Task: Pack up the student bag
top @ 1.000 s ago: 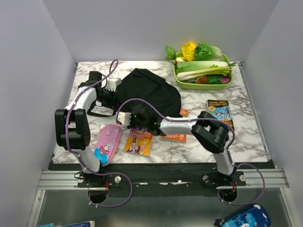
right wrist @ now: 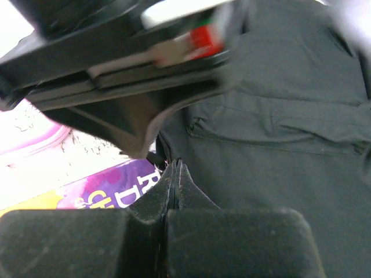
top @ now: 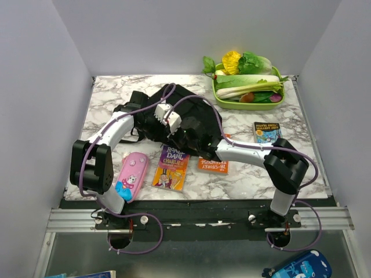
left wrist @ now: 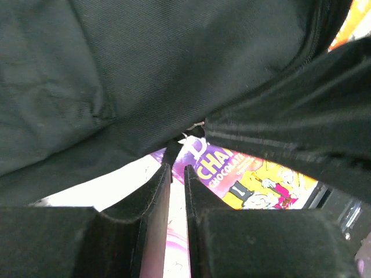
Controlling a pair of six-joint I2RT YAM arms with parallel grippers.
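The black bag (top: 197, 113) lies flat at the back centre of the marble table, partly under both arms. My left gripper is slightly open over the bag's front edge, with a narrow gap between its tips. A black strip (left wrist: 171, 155) of the bag shows just behind them. Close beside it, at the same edge, my right gripper is shut, its tips against dark cloth; nothing clear shows between them. In front of the bag are the purple-and-orange Charlie book (top: 170, 168), a pink pencil case (top: 132, 175) and an orange book (top: 214, 166).
A green basket (top: 249, 106) of vegetables stands at the back right. Near the right edge lies a blue book (top: 267, 133). A blue case (top: 301, 266) sits below the table's front. Marble is bare at the front right.
My left gripper has swung right across the bag to beside the right one. The right gripper has shifted back and right, uncovering more of the Charlie book. Bag and books lie as before.
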